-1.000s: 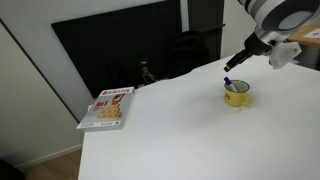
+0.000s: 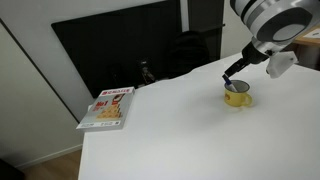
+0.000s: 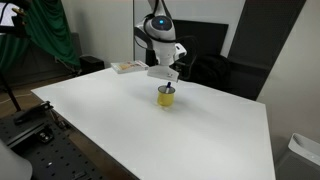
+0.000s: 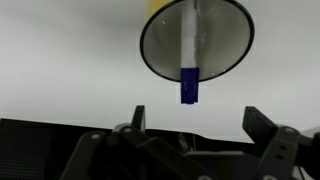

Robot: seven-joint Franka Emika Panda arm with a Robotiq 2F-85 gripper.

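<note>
A yellow mug [image 2: 237,97] with a dark rim stands upright on the white table. Inside it leans a marker [image 4: 190,45], pale-barrelled with a blue-purple cap [image 4: 189,86] that sticks out past the rim in the wrist view. My gripper is open, its dark fingers wide apart with nothing between them. The cap's end points toward the gap between those fingers. In exterior view 2 the gripper [image 3: 163,75] hangs just above and behind the mug [image 3: 166,97]; contact with the marker does not show.
A book or box with a red and white cover [image 2: 106,109] lies at the table's far-left corner. Behind the table stands a dark screen [image 2: 120,45], with a black bag [image 2: 187,52] beside it. Most of the white tabletop [image 2: 170,140] is bare.
Over the last second my gripper has shifted slightly left and down, closer to the marker's cap. It has moved only a little from where it was about a second ago. Mug and marker look unmoved.
</note>
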